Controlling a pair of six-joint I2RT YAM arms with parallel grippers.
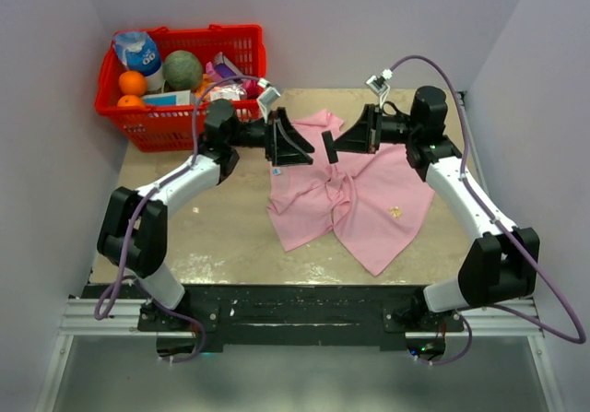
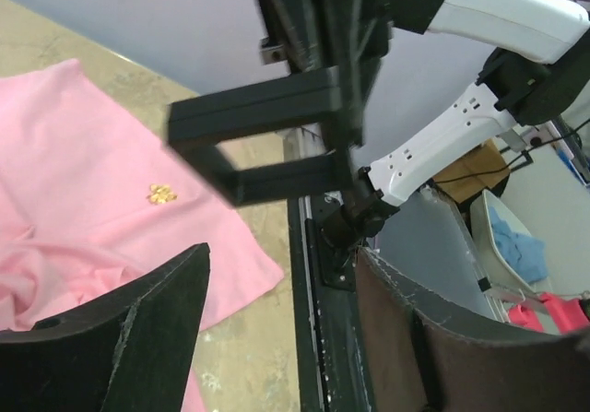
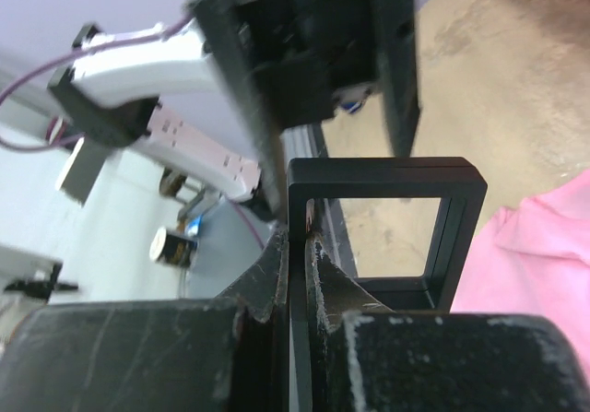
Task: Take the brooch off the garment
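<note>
A pink garment lies loosely spread on the table, bunched up along its middle. A small yellow flower-like brooch sits flat on its right part; it also shows as the yellow brooch in the left wrist view. My right gripper is shut on one side of a black rectangular open frame, held above the cloth. Facing it, my left gripper stands open and empty, a short gap away from the frame. Neither gripper touches the brooch.
A red basket filled with fruit and packages stands at the back left, close behind the left arm. A small pale-blue item lies at the garment's left edge. Bare table shows at front left.
</note>
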